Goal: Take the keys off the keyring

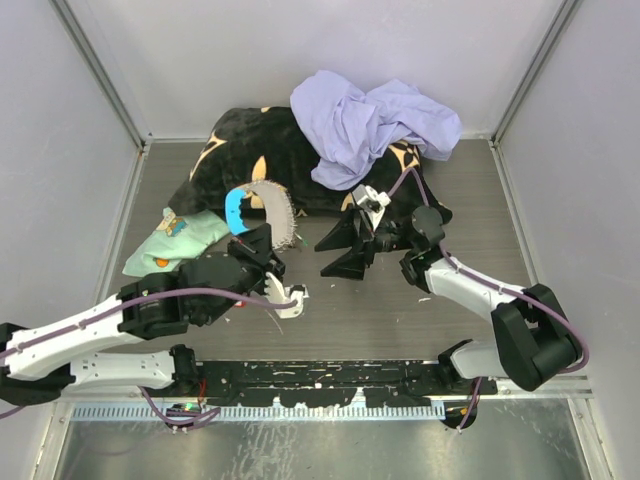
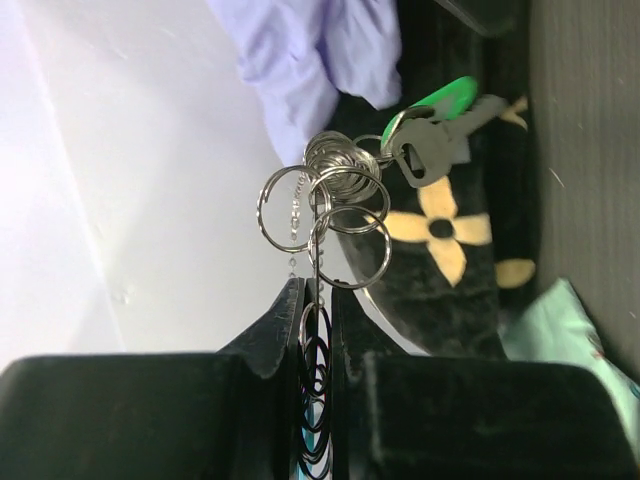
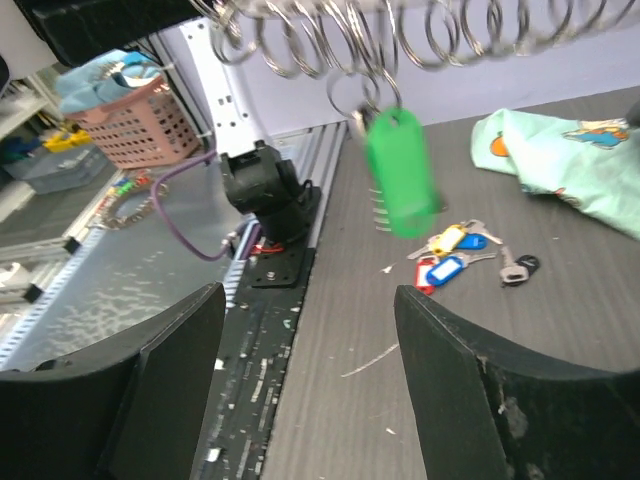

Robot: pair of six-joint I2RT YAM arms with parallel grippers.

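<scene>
My left gripper is shut on the keyring, whose many small metal rings (image 2: pixel 345 165) run up from between its fingers. In the top view the keyring shows as a curved loop, part blue (image 1: pixel 234 211), part silvery coils (image 1: pixel 280 208). A key (image 2: pixel 428 150) with a green tag (image 2: pixel 450 98) still hangs from it. In the right wrist view that green tag (image 3: pixel 400 172) dangles beyond and above my right gripper, which stands open and empty. From above, the right gripper (image 1: pixel 325 258) is right of the loop, apart from it.
Loose keys with coloured tags (image 3: pixel 450 262) lie on the table, mostly hidden under the left arm from above. A green cloth (image 1: pixel 180 240), a black patterned cushion (image 1: pixel 235 140) and a lilac cloth (image 1: pixel 350 130) lie behind. Bare table lies under the right gripper's fingertips.
</scene>
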